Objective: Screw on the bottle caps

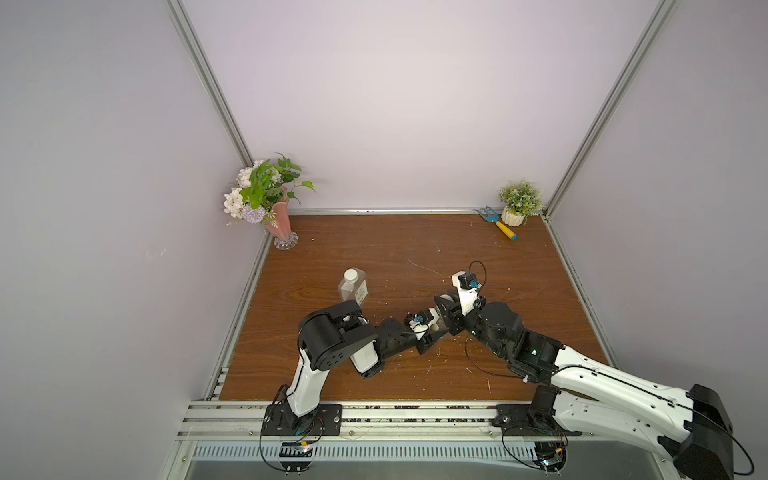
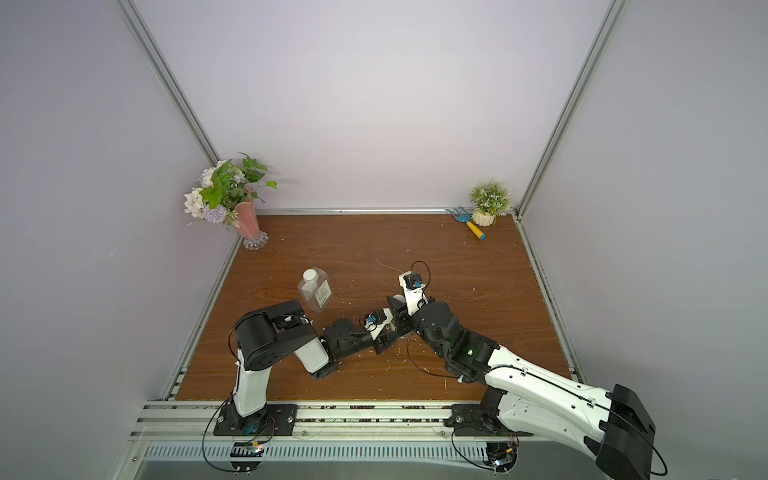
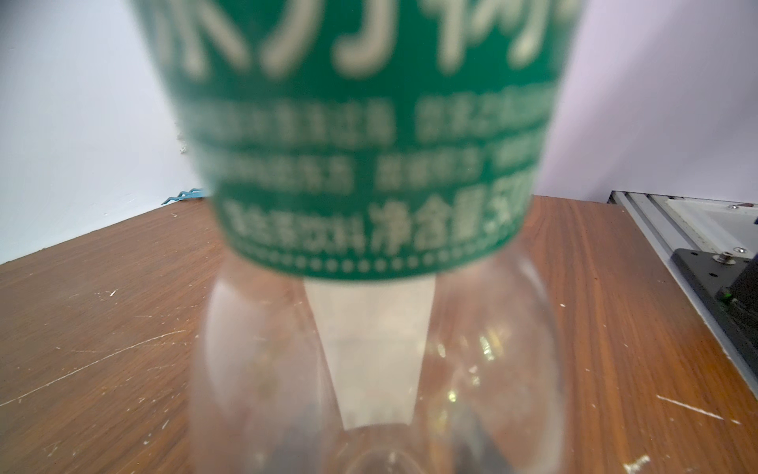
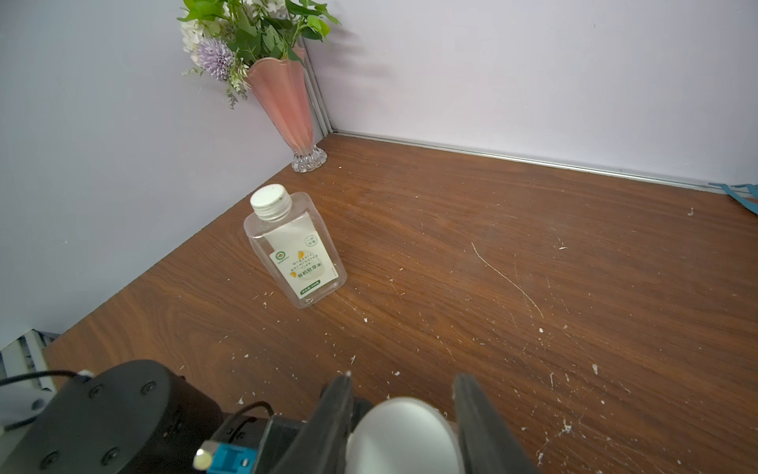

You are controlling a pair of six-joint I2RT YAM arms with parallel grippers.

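A clear bottle with a green label [image 3: 379,158] fills the left wrist view, very close to my left gripper [image 1: 432,328], whose fingers are blurred behind the plastic; whether the gripper is open or shut is unclear. My right gripper is shut on a white cap [image 4: 402,442] at the top of that bottle, over the right-centre of the table; whether the cap sits straight is hidden. A square clear bottle [image 4: 296,256] with a white cap and label stands apart, left of both grippers.
A pink vase of flowers [image 1: 280,220] stands at the back left. A small potted plant [image 1: 520,200] and a yellow-handled garden fork [image 1: 504,229] are at the back right. The back middle of the table [image 1: 400,240] is clear.
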